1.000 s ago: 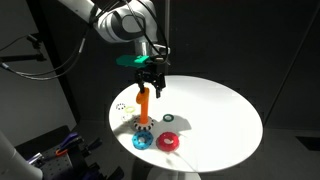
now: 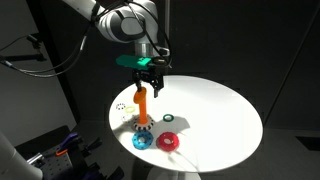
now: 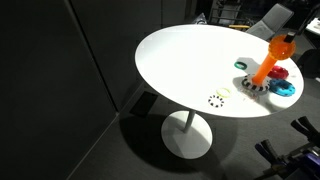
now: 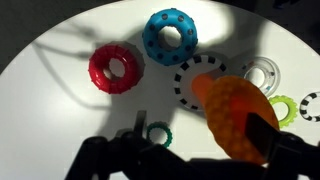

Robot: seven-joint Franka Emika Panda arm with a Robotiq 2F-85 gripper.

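An orange post (image 2: 142, 112) stands on the white table, rising from a white base ring with black dots (image 2: 144, 126). At its top is an orange bumpy ring (image 4: 222, 120), which looks large in the wrist view and lies tilted; exterior view 2 also shows the orange ring (image 3: 282, 47) at the post's upper end. My gripper is open right at that ring, its dark fingers on either side of the ring's near part. Whether the fingers touch it, I cannot tell. The ring hides part of the post from above.
Near the post lie a blue ring (image 4: 170, 38), a red ring (image 4: 115, 68), a small dark green ring (image 4: 159, 133), a clear ring (image 4: 262, 75) and a yellow-green ring (image 4: 285, 110). A black-and-white ring (image 4: 311, 107) is at the edge. The far table (image 2: 215, 110) is bare.
My arm and gripper have shifted slightly and turned at the post's top. The orange ring there shows a little lower and further left than before. The other rings have stayed put.
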